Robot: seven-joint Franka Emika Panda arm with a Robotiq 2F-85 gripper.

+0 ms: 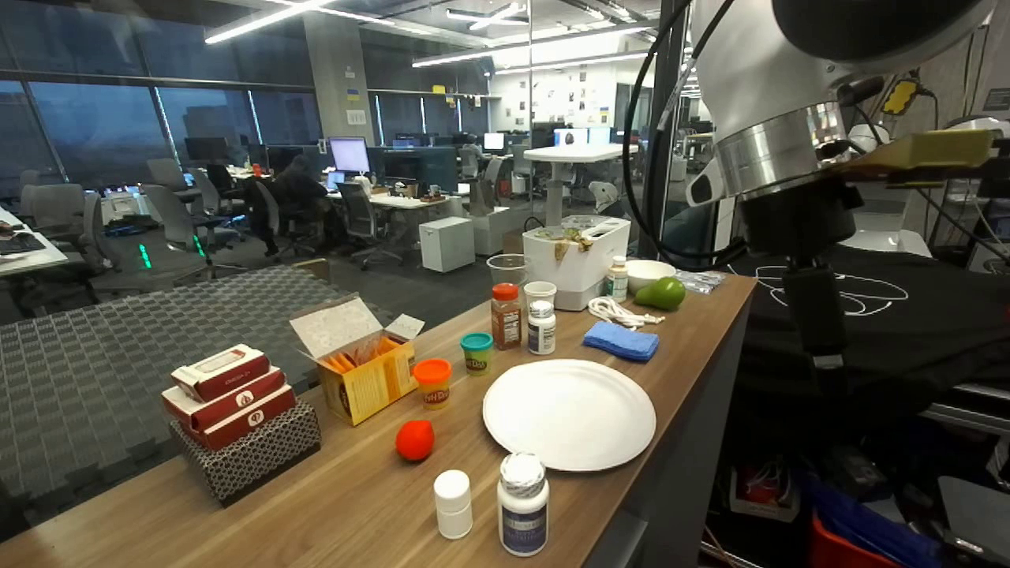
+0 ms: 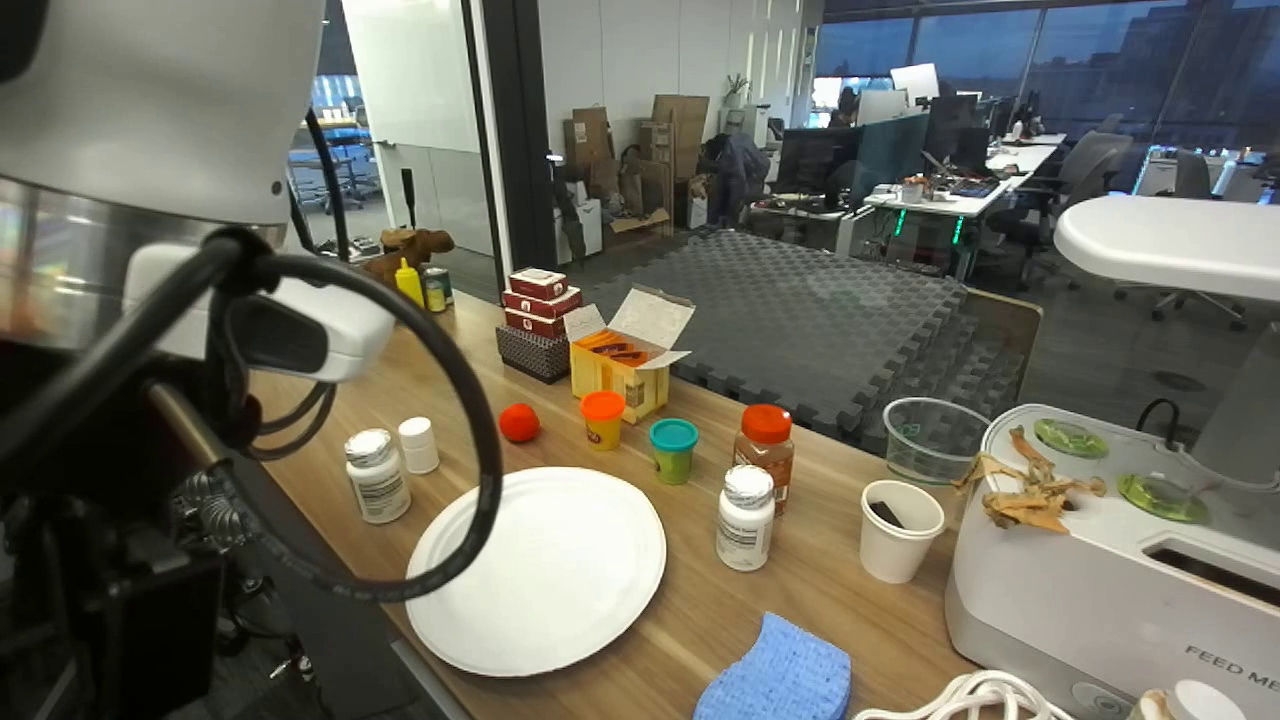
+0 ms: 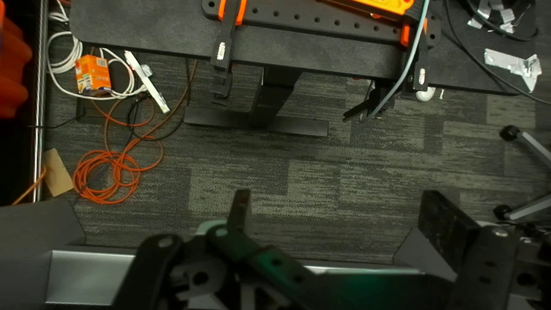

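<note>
My gripper is open in the wrist view, its two fingers wide apart over bare carpet with nothing between them. From the first exterior view, the gripper hangs off the right side of the counter, clear of everything on it. A white plate lies empty on the counter. Left of it are a red ball-like object, an orange-lidded tub and a teal-lidded tub. Two white bottles, a small one and a larger one, stand at the near end.
An open yellow box and stacked red boxes line the far edge. Beyond the plate are a blue cloth, white cord, a red-lidded jar, a paper cup and a white planter.
</note>
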